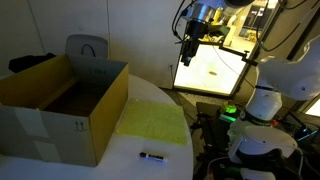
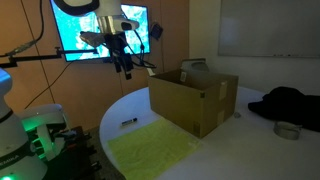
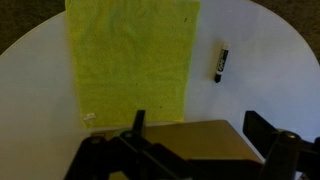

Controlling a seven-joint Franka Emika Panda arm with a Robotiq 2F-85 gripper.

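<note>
A green-yellow cloth (image 1: 154, 121) lies flat on the white table, and the wrist view shows the same cloth (image 3: 130, 60) from above. Off to one side of it rests a dark marker (image 1: 153, 156) with a white label; in the wrist view the marker (image 3: 221, 62) is clear of the cloth. An open-topped cardboard box (image 2: 196, 101) stands beside the cloth. My gripper hangs high above the table, its two fingers wide apart in the wrist view. Nothing shows between them, and it touches none of these objects.
A black cloth heap (image 2: 287, 104) and a small round container (image 2: 288, 130) sit on the table past the box. A chair (image 1: 87, 46) stands behind the table. Bare tabletop surrounds the marker.
</note>
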